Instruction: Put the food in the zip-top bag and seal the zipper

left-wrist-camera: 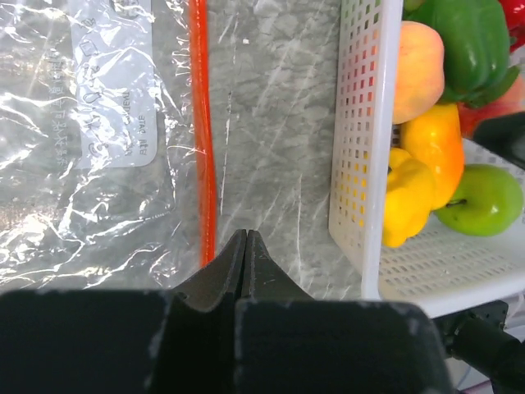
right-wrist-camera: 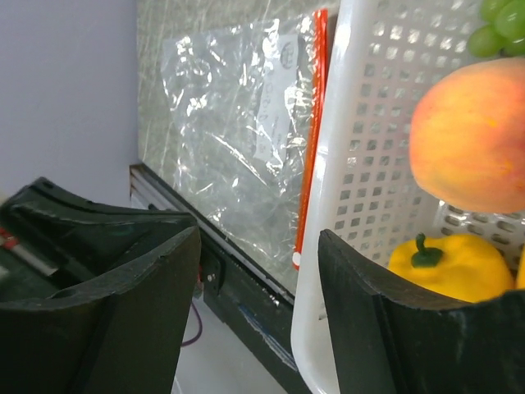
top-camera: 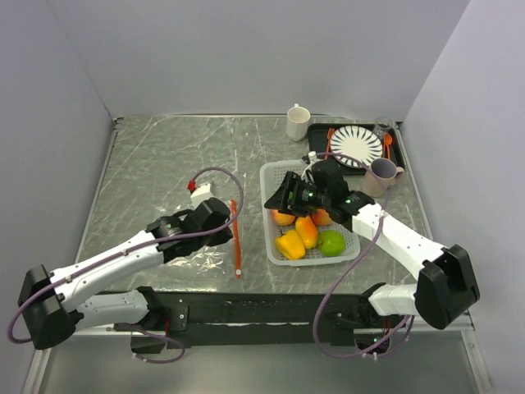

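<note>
The clear zip bag [left-wrist-camera: 107,197] lies flat on the table, its red zipper strip [left-wrist-camera: 203,131] running along the side nearest the basket. My left gripper is shut with its fingertips together and nothing between them. It hangs over the table just beside the strip, and the bag is outside its fingers. My right gripper stands open and empty above the left wall of the basket. In the basket lie a peach [right-wrist-camera: 472,139], a yellow pepper [right-wrist-camera: 459,267], a green pepper [left-wrist-camera: 467,41], green grapes [right-wrist-camera: 504,25], an orange pepper [top-camera: 307,231] and a green apple [top-camera: 331,243].
The white perforated basket [top-camera: 270,180] stands right of the bag, its wall close to the zipper. A black tray [top-camera: 390,153] with a striped plate [top-camera: 356,144], a white mug [top-camera: 298,122] and a pinkish mug [top-camera: 381,176] are at the back right. The back left table is clear.
</note>
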